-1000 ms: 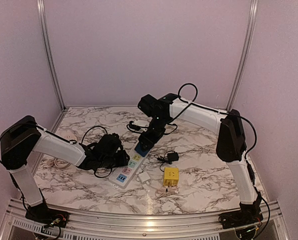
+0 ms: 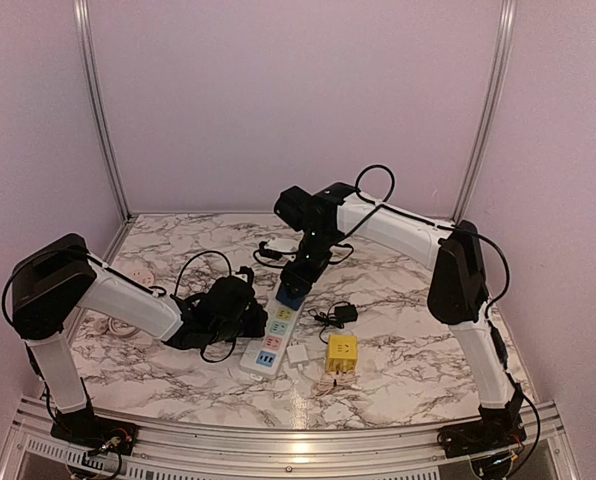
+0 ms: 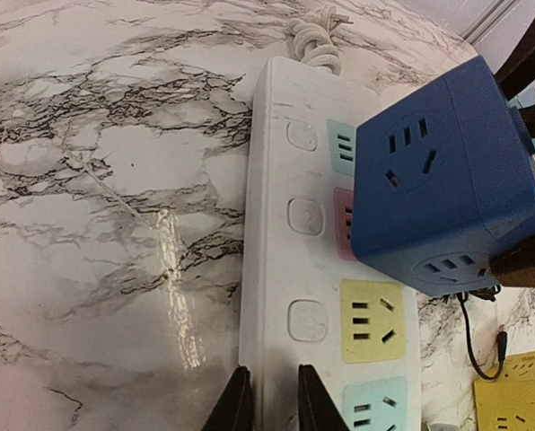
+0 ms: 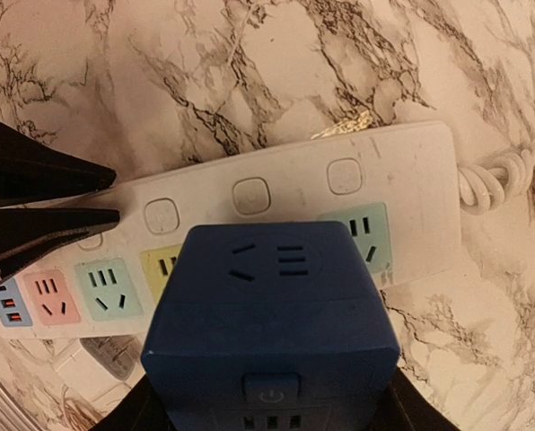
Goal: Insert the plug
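Observation:
A white power strip (image 2: 258, 362) with coloured sockets (image 3: 372, 321) lies slantwise on the table. My left gripper is shut on its long edge, at the switch side. My right gripper (image 2: 296, 278) is shut on a blue cube plug adapter (image 3: 438, 180), held over the sockets toward the cord end of the strip. In the right wrist view the cube (image 4: 267, 314) hides part of the socket row; whether it touches the strip I cannot tell.
A yellow cube adapter (image 2: 341, 352) stands front right, a small white block (image 2: 298, 355) beside the strip, and a black charger with cable (image 2: 346, 313) to the right. Coiled white cord (image 4: 487, 187) leaves the strip. The back and right of the table are mostly clear.
The left arm has moved a little right and toward the front with the power strip, whose near end swung right. The right gripper and blue cube have shifted only slightly.

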